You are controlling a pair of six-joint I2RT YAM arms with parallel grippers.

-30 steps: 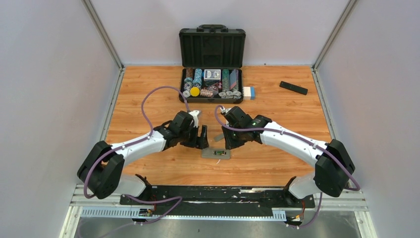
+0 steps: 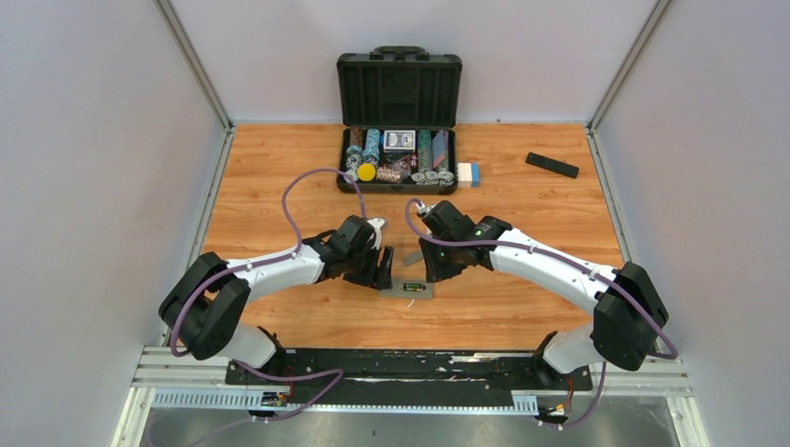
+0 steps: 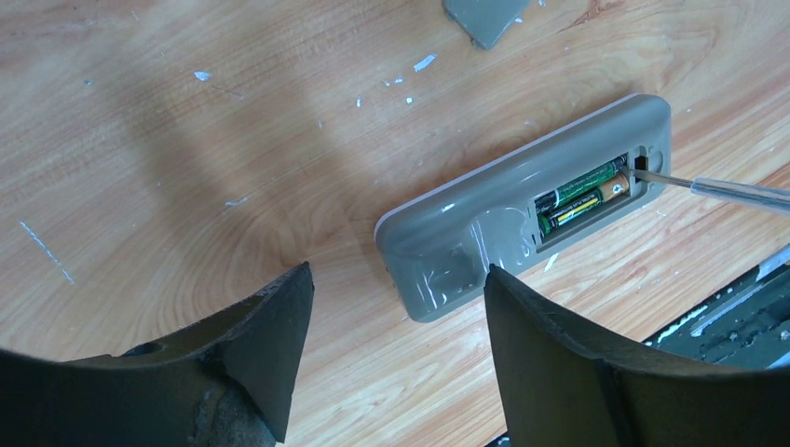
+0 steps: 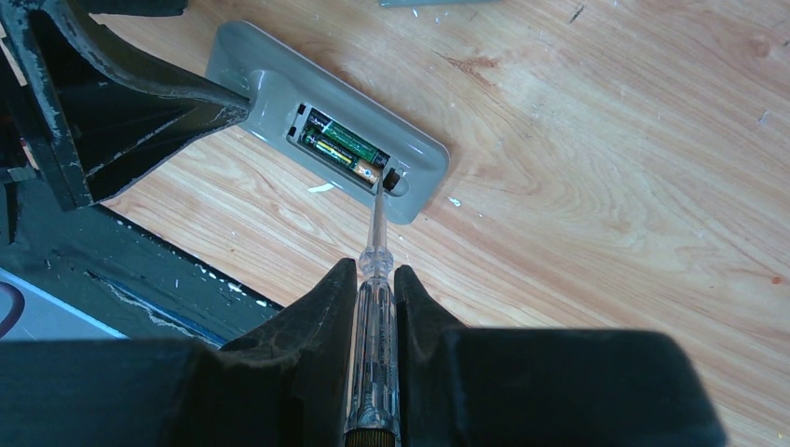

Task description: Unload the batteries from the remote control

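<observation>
The grey remote control (image 3: 447,228) lies back side up on the table, its battery compartment uncovered. Two batteries, a dark green one (image 3: 584,185) and a green one with a copper end (image 3: 582,207), rest side by side inside. My right gripper is shut on a clear-handled screwdriver (image 4: 374,317); its tip reaches into the compartment's end, by the batteries. My left gripper is part open at the remote's other end, with a finger (image 3: 522,326) overlapping the remote's near edge in its wrist view. Whether that finger touches the remote, I cannot tell.
A grey cover piece (image 2: 413,257) lies just behind the remote. Farther back stands an open black case (image 2: 399,88) of poker chips, with a small white-and-blue box (image 2: 469,175) beside it. A black remote (image 2: 552,166) lies at the back right. The left side of the table is clear.
My left arm has shifted right and toward the front, bringing its gripper closer to the grey remote's left end. The right arm has barely moved, and the remote stays in place.
</observation>
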